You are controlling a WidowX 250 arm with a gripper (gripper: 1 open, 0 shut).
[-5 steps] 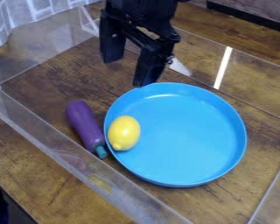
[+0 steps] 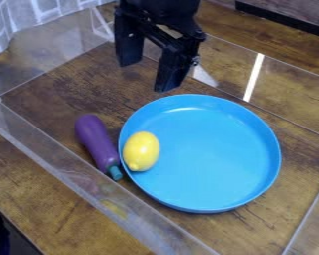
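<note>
My dark gripper point(image 2: 155, 62) hangs at the top centre of the camera view, above the wooden surface and behind the blue plate; whether its fingers are open or shut is not clear. The blue plate point(image 2: 213, 154) lies right of centre with a yellow oval object point(image 2: 141, 150) on its left side. A purple eggplant-like object point(image 2: 99, 141) lies on the wood just left of the plate.
Clear plastic walls point(image 2: 64, 181) run along the left and front edges. The wooden surface point(image 2: 56, 85) is bare at the back left and right of the plate.
My gripper has risen slightly over the last second. The plate and the two objects have not moved.
</note>
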